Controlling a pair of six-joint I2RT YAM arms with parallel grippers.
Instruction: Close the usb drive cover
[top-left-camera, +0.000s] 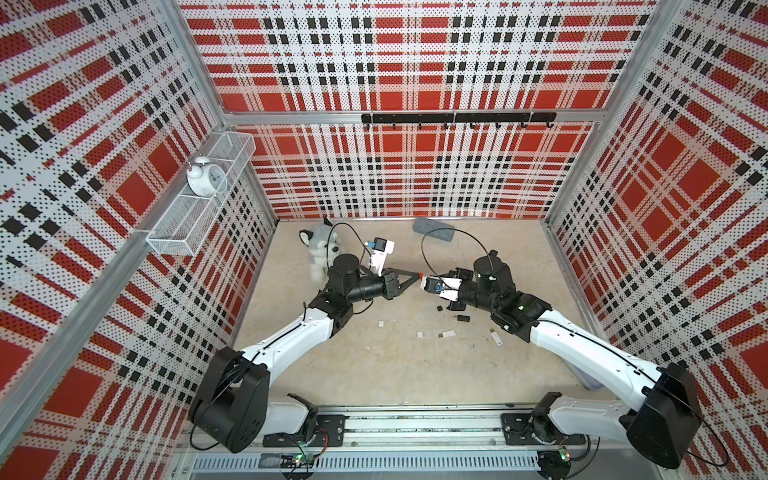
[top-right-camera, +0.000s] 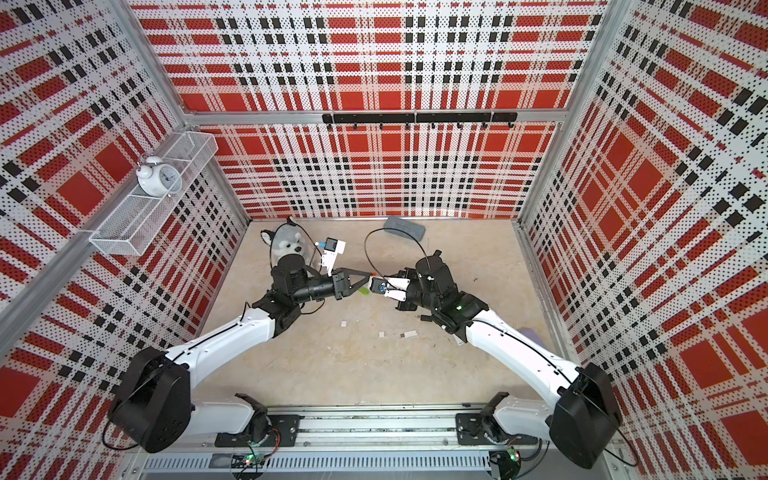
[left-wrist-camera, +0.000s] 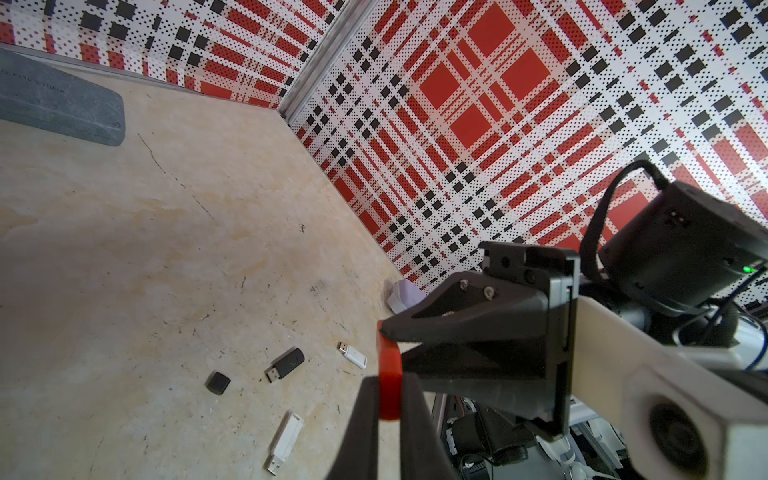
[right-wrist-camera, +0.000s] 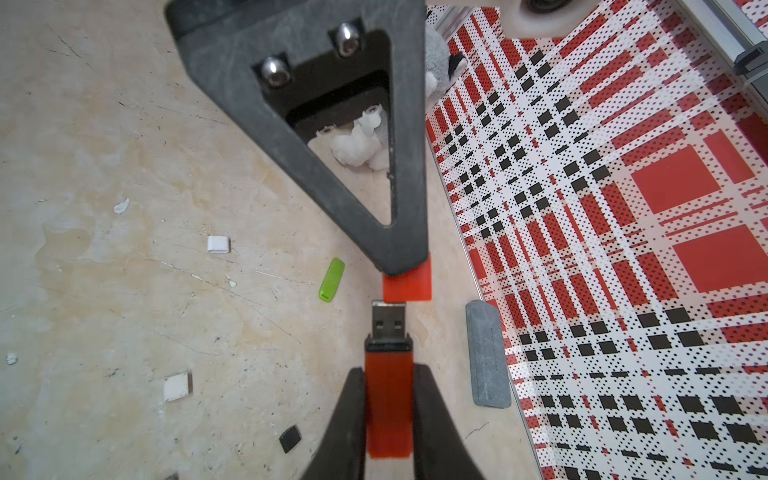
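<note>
My right gripper is shut on the orange-red usb drive (right-wrist-camera: 389, 400), whose bare metal plug (right-wrist-camera: 389, 320) points at the left fingertips. Between the tips of my left gripper sits the small red cover (right-wrist-camera: 409, 286), and those fingers are shut on it. In the right wrist view the cover is just beyond the plug's end and a little to its right; the plug shows outside it. Whether the two touch is hard to tell. From the top left view, both grippers meet nearly tip to tip above the table.
Loose on the table lie a black usb drive (left-wrist-camera: 285, 365), a black cap (left-wrist-camera: 217, 383), white drives (left-wrist-camera: 285, 441) and a green piece (right-wrist-camera: 332, 279). A grey case (top-left-camera: 433, 229) is at the back, beside a plush toy (top-left-camera: 321, 244) further left. The front table is clear.
</note>
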